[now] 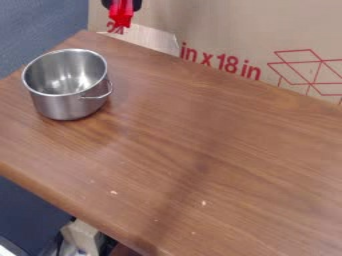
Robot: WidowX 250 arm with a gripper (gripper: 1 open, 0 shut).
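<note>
My gripper (pixel 120 6) is at the top edge of the camera view, mostly cut off, dark, with a red object (pixel 120 16) held in it. It hangs above and behind a steel pot (pixel 64 98), which stands upright on the left part of the wooden table, a wire handle on its right side. What the red object is cannot be made out.
A cardboard sheet (pixel 267 40) with red printed lettering stands behind the table. The middle and right of the table are clear. Blue-grey areas lie beyond its left edge.
</note>
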